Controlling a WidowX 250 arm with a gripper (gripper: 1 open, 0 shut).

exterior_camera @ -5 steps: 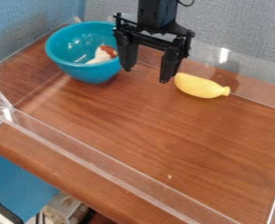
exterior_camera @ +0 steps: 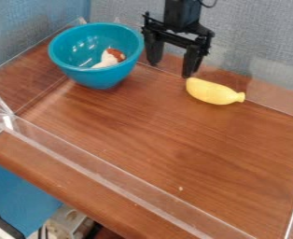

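My black gripper [exterior_camera: 174, 54] hangs open at the top centre, above the back of the wooden table, its fingers apart with nothing seen between them. It is just right of a blue bowl [exterior_camera: 93, 76], which holds a white object with a red part [exterior_camera: 110, 57]. A yellow bottle-shaped object [exterior_camera: 214, 91] lies on its side right of the bowl, below and to the right of the gripper.
Clear walls [exterior_camera: 146, 191] edge the front and sides of the table [exterior_camera: 156, 140]. The middle and front of the wooden surface are free. A grey textured backdrop stands behind.
My gripper has moved back and up in the view, away from the camera, and now looks smaller. The bowl and the yellow object have not visibly moved.
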